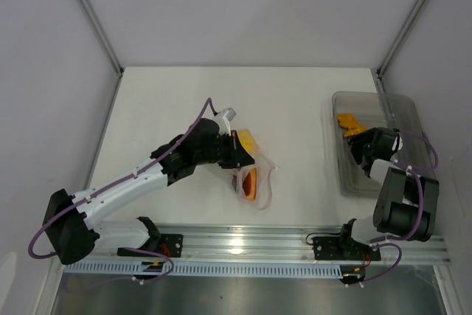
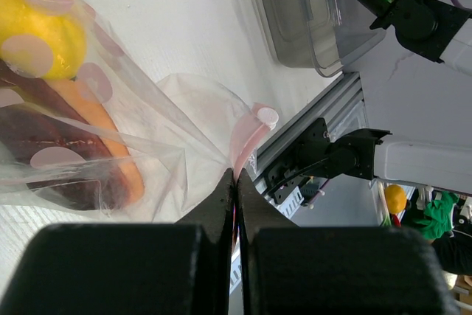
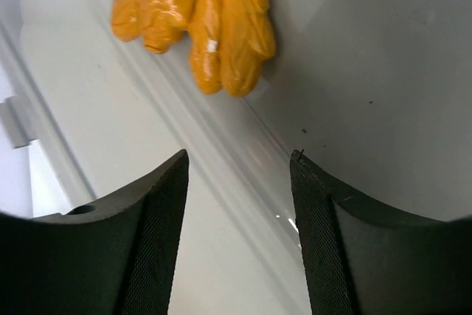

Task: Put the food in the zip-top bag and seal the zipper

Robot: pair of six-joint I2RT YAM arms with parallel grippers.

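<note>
The clear zip bag (image 2: 155, 145) lies on the white table with a yellow item (image 2: 40, 27) and a brown-and-orange item (image 2: 81, 153) inside. My left gripper is shut at the bag's mouth, pinching its thin edge. In the grey plastic bin at the right, orange food pieces (image 3: 203, 16) lie on the bottom. My right gripper is open inside the bin (image 1: 376, 101), just short of these pieces, with nothing between its fingers.
The back of the white table (image 1: 265, 94) is clear. The bin's walls surround the right gripper, and the front metal rail (image 1: 243, 234) runs below the bag.
</note>
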